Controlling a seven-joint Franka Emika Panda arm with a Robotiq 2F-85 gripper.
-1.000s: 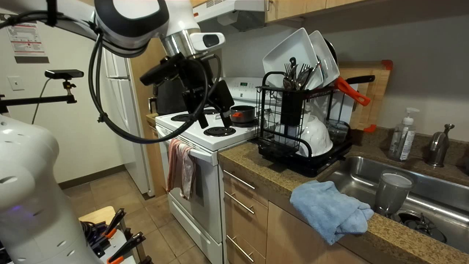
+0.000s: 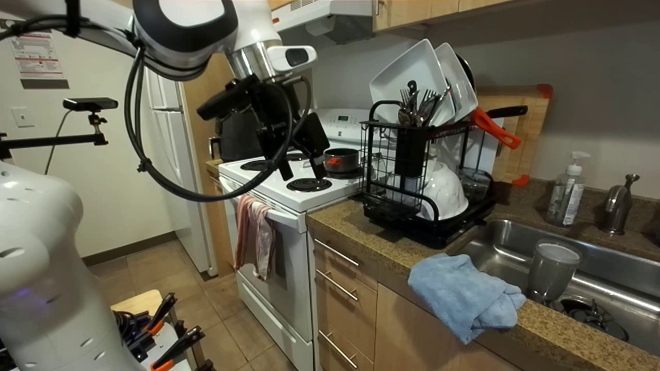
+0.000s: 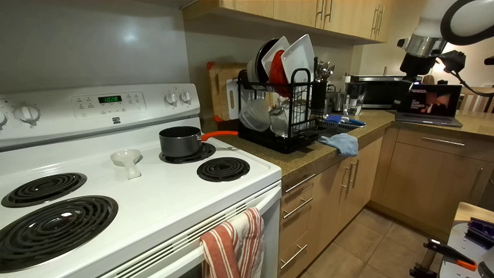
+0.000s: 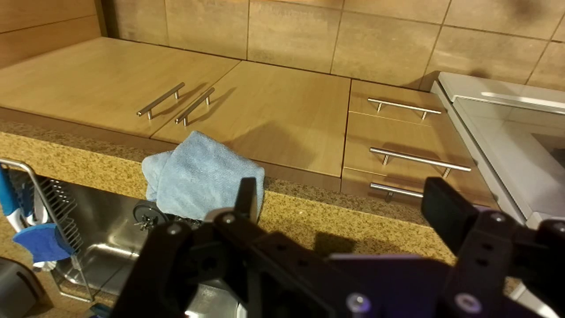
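High in the air, in front of the stove and counter, my gripper points downward and stands open. Its two fingers are wide apart in the wrist view, and the gap between them holds nothing. A crumpled light-blue cloth drapes over the counter's front edge beside the sink. From the wrist camera that cloth appears left of the fingers, below and apart from them. On the back right burner sits a dark pot with a red handle. A white spoon rest lies on the stovetop to its left.
A black dish rack full of plates, bowls and cutlery stands between stove and sink. In the sink is a clear cup. A striped towel hangs from the oven handle. Beyond the sink, a laptop stands open on the counter.
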